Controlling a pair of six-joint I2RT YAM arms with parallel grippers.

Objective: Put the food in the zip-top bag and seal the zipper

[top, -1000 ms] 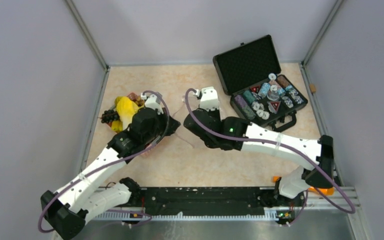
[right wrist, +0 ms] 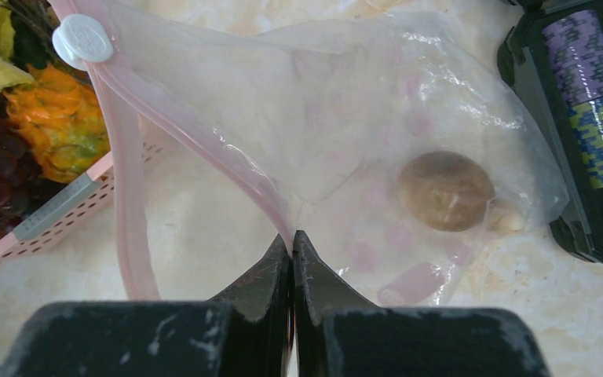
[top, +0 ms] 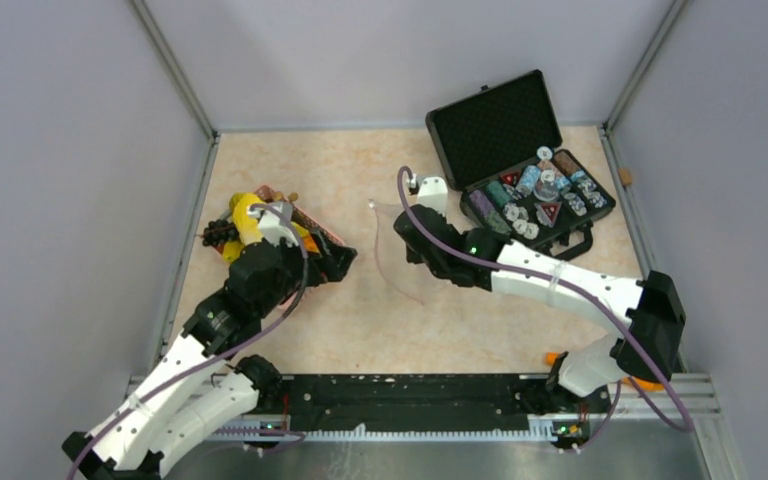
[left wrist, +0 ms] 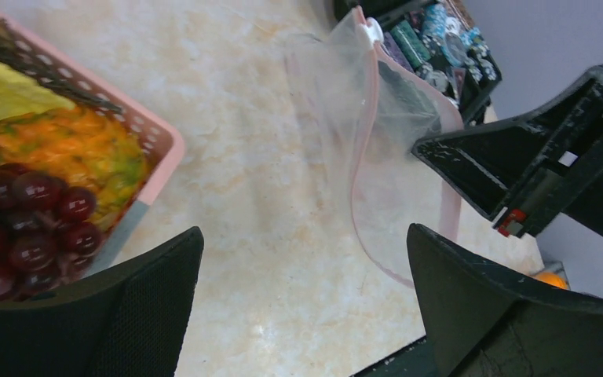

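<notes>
A clear zip bag (right wrist: pixel 314 118) with pink edges and a white slider (right wrist: pixel 82 39) stands with its mouth parted; a brown round food item (right wrist: pixel 444 188) shows through it. My right gripper is shut on the bag's pink zipper edge. My left gripper is open, left of the bag in the top view, over the food basket's side. The pink basket (left wrist: pixel 169 153) holds grapes (left wrist: pixel 35 188), an orange-yellow gourd (left wrist: pixel 86 141) and yellow leaves (left wrist: pixel 8 86).
An open black case of chips (top: pixel 525 205) lies at the back right, close beside the bag. An orange object (left wrist: pixel 550 280) is at the front right. The front middle of the table is bare.
My left gripper has moved left, away from the bag toward the basket. The right arm has shifted slightly, and the bag's pink edge now shows more fully in the top view.
</notes>
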